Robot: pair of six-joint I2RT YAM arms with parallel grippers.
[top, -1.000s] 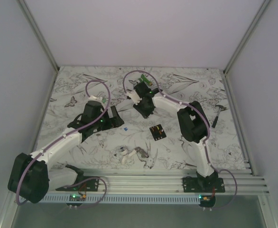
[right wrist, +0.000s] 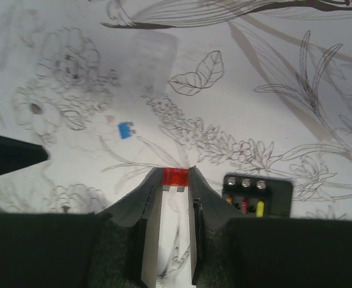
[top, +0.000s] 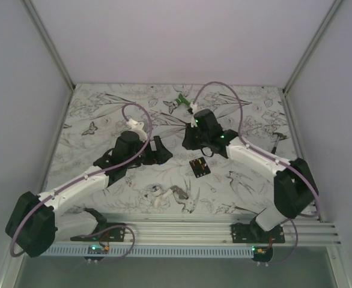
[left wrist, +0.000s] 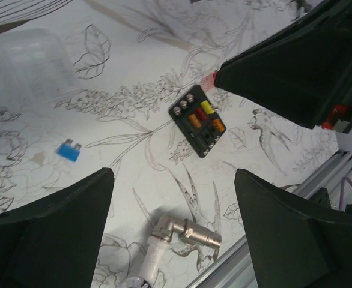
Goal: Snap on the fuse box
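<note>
The black fuse box (top: 199,167) lies flat in the middle of the table, with coloured fuses in it, also in the left wrist view (left wrist: 197,120) and right wrist view (right wrist: 276,197). My right gripper holds a small red fuse (right wrist: 176,176) between its fingertips, above and beside the box. My left gripper stands open over the table, left of the box, with nothing visible between its fingers. A small blue fuse (left wrist: 69,152) lies loose on the table.
A translucent container (left wrist: 41,66) lies behind the blue fuse. Metal fittings (left wrist: 188,234) lie toward the front, and a hammer (top: 277,138) at the right. A green object (top: 182,99) is at the back.
My right arm has swung right and lifted, carrying its gripper toward the space above the fuse box. My left arm has shifted right and slightly up.
</note>
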